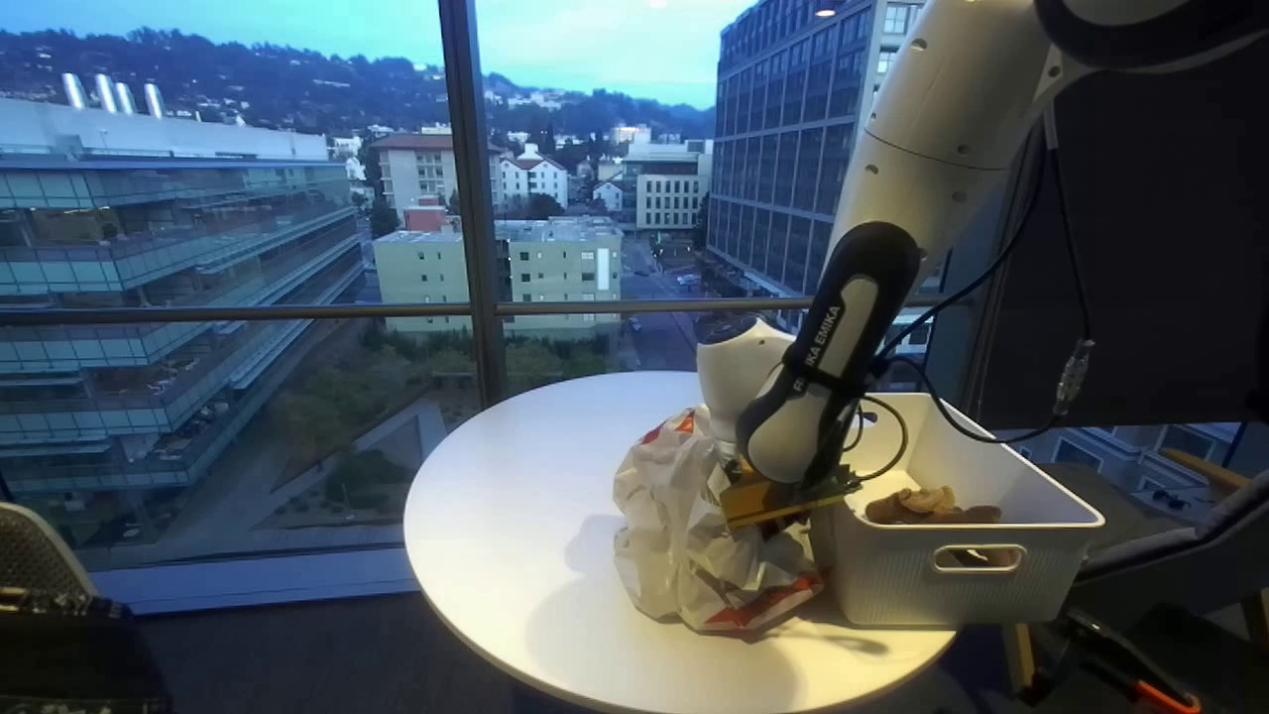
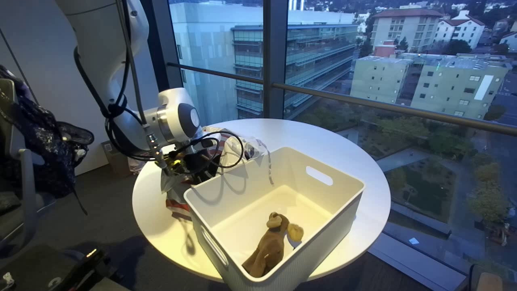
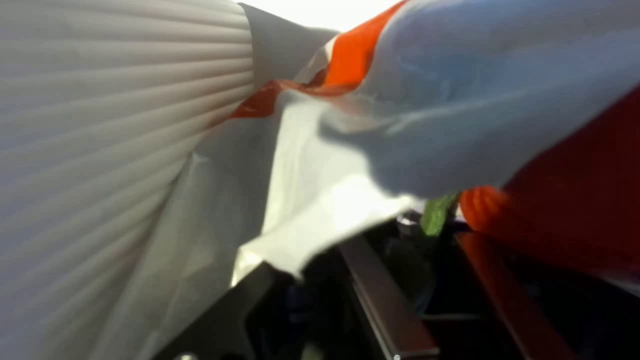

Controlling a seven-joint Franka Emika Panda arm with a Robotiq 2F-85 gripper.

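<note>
A crumpled white plastic bag [image 1: 666, 524] with red and orange markings stands on the round table, right against the white bin [image 1: 940, 595]. My gripper [image 1: 773, 524] is lowered into the bag, and its fingertips are hidden by the plastic in both exterior views. Close up in the wrist view, the bag's film [image 3: 336, 198] drapes over the gripper's dark parts. What lies between the fingers, and how far apart they stand, is covered. Inside the bin a brown plush toy [image 2: 269, 247] lies near one wall.
The bin's near wall [image 2: 203, 213] rises directly beside the gripper and the bag. Bare table surface [image 1: 512, 512] spreads out on the bag's left. A black cable loop [image 2: 242, 150] hangs over the bin's rim.
</note>
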